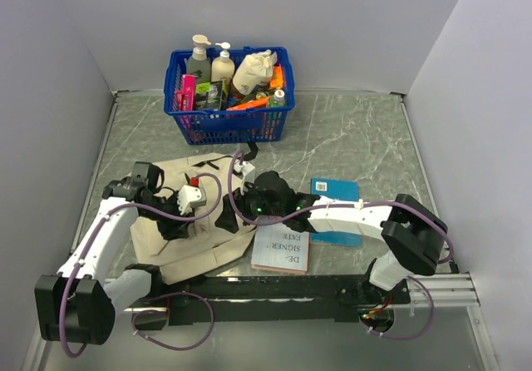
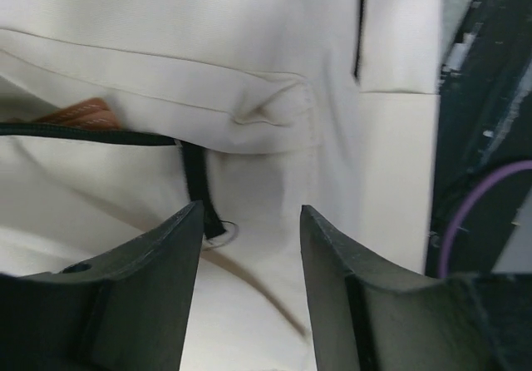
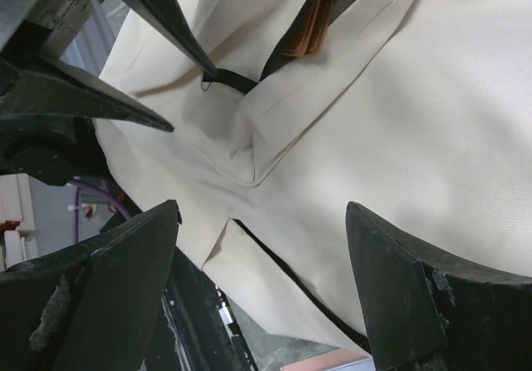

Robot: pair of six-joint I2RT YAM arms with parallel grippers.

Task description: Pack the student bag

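Note:
The cream canvas bag [image 1: 195, 254] lies flat at the front left, a brown leather item [image 3: 309, 30] showing inside its opening beside a black zip [image 2: 100, 134]. My left gripper [image 1: 176, 221] is over the bag's left part, open; in the right wrist view its pointed fingers reach to a short black strap. My right gripper [image 1: 230, 213] hovers over the bag's right part, open, with nothing between its fingers in its wrist view. A book [image 1: 281, 250] and a blue book [image 1: 337, 186] lie right of the bag, partly under the right arm.
A blue basket [image 1: 229, 126] full of bottles, boxes and packets stands at the back. Marble table [image 1: 366, 130] is clear at the back right. Grey walls close both sides and the back; a dark rail [image 1: 258, 288] runs along the front.

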